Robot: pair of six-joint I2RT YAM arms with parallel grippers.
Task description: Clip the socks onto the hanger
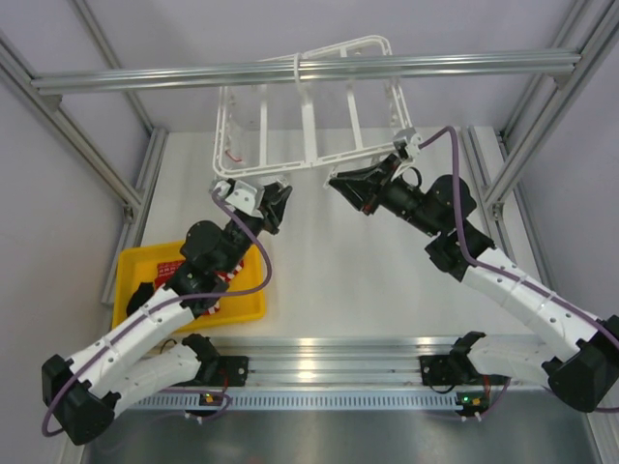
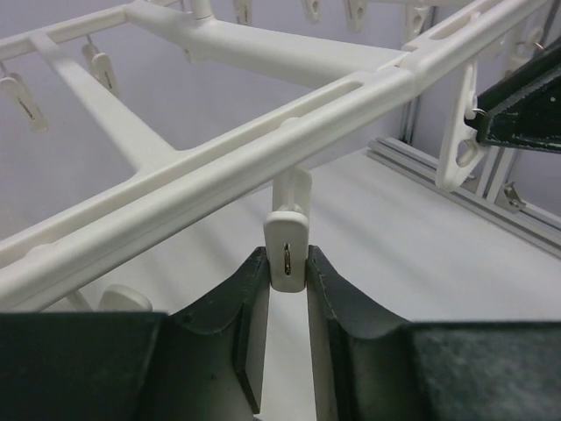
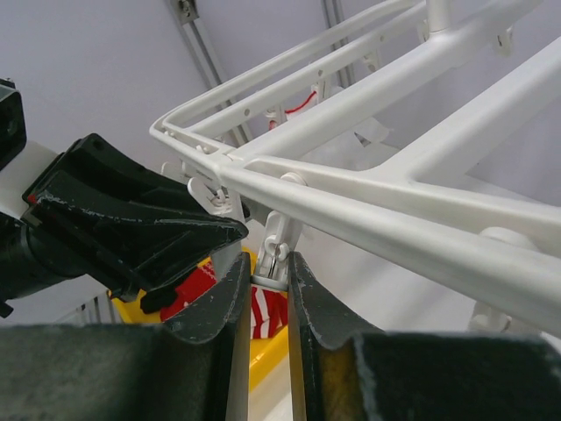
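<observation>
The white hanger (image 1: 309, 126) hangs below the overhead rail, with clips along its frame. In the left wrist view, a hanger clip (image 2: 287, 250) sits between the fingertips of my left gripper, which are closed in against its sides. My right gripper is shut on another clip (image 3: 279, 241) along the same front bar, as the right wrist view shows. No sock shows at either clip. Red-and-white socks (image 3: 263, 311) lie in the yellow bin (image 1: 253, 307), partly hidden behind the left arm in the top view.
A black item (image 1: 141, 296) lies at the bin's left side. More clips (image 2: 101, 66) hang from the hanger's other bars. Above it the metal rail (image 1: 445, 66) spans the workspace. The white table (image 1: 338, 280) is bare in the middle and right.
</observation>
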